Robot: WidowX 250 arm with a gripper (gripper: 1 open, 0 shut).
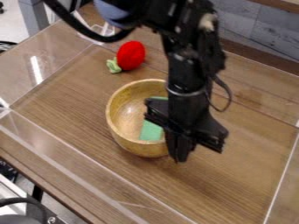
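My gripper (180,144) is a black mechanism at the centre right, raised over the table beside and partly in front of a wooden bowl (124,115). It looks shut, with nothing visible between its fingers. A green block (152,129) lies in the bowl, partly hidden behind the gripper.
A red object with a green end (131,54) lies at the back left, behind the bowl. The wooden table (82,157) is clear at the front and right. A wall closes the back right.
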